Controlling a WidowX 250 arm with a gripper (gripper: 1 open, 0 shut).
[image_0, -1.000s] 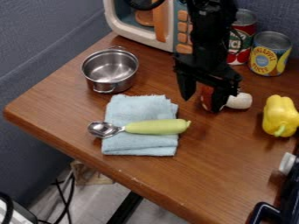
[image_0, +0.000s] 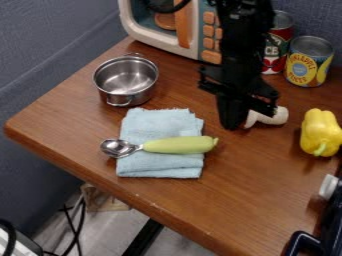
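Observation:
The black gripper (image_0: 234, 110) hangs low over the table, just left of a small white object (image_0: 267, 117), perhaps a mushroom, partly hidden behind it; whether the fingers hold it I cannot tell. A light blue folded cloth (image_0: 156, 172) carries an ice-cream scoop with a pale green handle (image_0: 181, 144). A steel pot (image_0: 126, 88) stands at the left, and a yellow pepper (image_0: 319, 133) lies at the right.
A toy microwave (image_0: 179, 32) stands at the back, with two cans, one red (image_0: 275, 52) and one yellow (image_0: 306, 67), to its right. A black object (image_0: 305, 243) is at the front right edge. The table's front middle (image_0: 241, 205) is clear.
The gripper has moved slightly and its lower part has narrowed or turned over the past second, covering the reddish bit seen beside the white object.

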